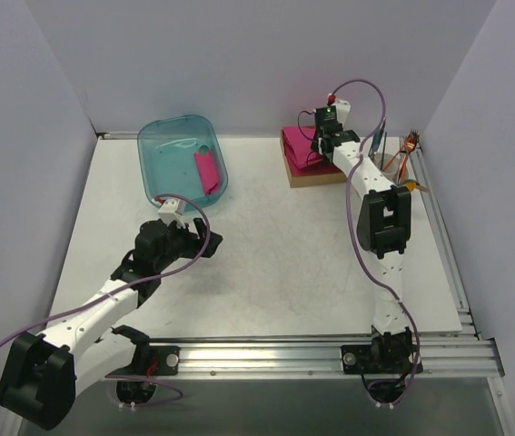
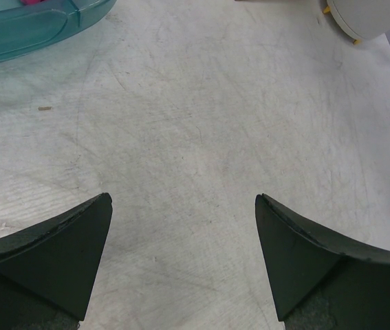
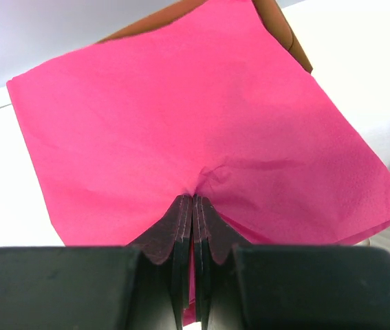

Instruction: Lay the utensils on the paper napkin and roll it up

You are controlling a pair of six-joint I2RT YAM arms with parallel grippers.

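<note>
Pinched at its middle by my right gripper is a pink paper napkin [image 3: 139, 117], its sides spread out and a fold hanging below the shut fingertips. From the top, that napkin [image 1: 299, 143] appears above the cardboard box [image 1: 316, 181] at the back, partly hidden by the right arm. Utensils [image 1: 408, 145], orange and metal ones among them, stand in a light cup [image 1: 389, 167] at the back right. My left gripper [image 1: 208, 238] stands open over bare table left of centre. Between its fingers only white tabletop shows.
A teal bin [image 1: 153, 173] at the back left holds a rolled pink napkin [image 1: 207, 171] and a pale utensil. The middle and front of the table [image 1: 275, 272] are clear. Walls close off the back and both sides.
</note>
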